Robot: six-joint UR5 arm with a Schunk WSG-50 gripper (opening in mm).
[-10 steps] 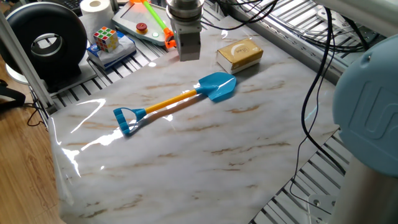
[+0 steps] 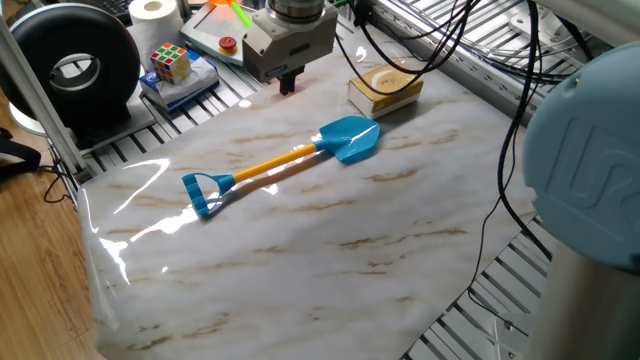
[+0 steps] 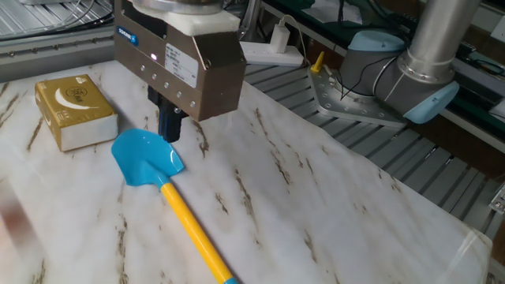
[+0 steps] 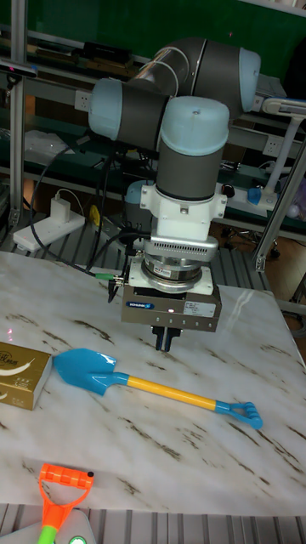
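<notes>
A toy shovel with a blue blade, yellow shaft and blue D-shaped handle lies flat on the marbled sheet; exterior view 1 shows the whole shovel (image 2: 275, 162). Its blade (image 3: 144, 156) is nearest the gold box in exterior view 2. My gripper (image 2: 289, 86) hangs above the sheet, apart from the shovel, towards the back in exterior view 1. In exterior view 3 the gripper (image 4: 164, 342) is over the far side of the shaft. Its dark fingers (image 3: 169, 125) are together at the middle of the wide body, with nothing visible between them.
A gold and white box (image 2: 385, 92) stands close to the blade. Beyond the sheet's edge are a Rubik's cube (image 2: 170, 62), a paper roll (image 2: 157, 20) and a black ring-shaped object (image 2: 75, 75). Cables (image 2: 515, 120) hang at the right. Much of the sheet is bare.
The gripper has turned about its vertical axis, now showing its broad side and dark fingers, and has shifted slightly. Hanging cables swung with the arm. The shovel and box have not moved.
</notes>
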